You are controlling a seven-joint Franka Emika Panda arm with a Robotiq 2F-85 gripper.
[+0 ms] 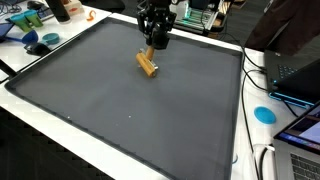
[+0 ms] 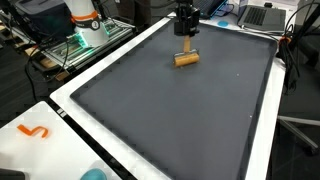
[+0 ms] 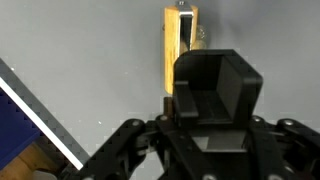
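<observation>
An orange roller-like tool stands near the back edge of the dark grey board. Its cylinder (image 1: 146, 65) rests on or just above the surface, and a short upright orange handle (image 2: 187, 44) rises from it. My gripper (image 1: 156, 40) points down above the tool, shut on its handle. In the wrist view, the orange cylinder (image 3: 171, 45) shows a metal end. A black block-like part (image 3: 212, 85) between the fingers hides the grip itself.
The grey board (image 1: 130, 105) is bare across its middle and front. A blue round lid (image 1: 265, 115) and laptops lie beyond its right edge. Bowls and utensils sit at the far left, and an orange clip (image 2: 33, 131) lies off the board.
</observation>
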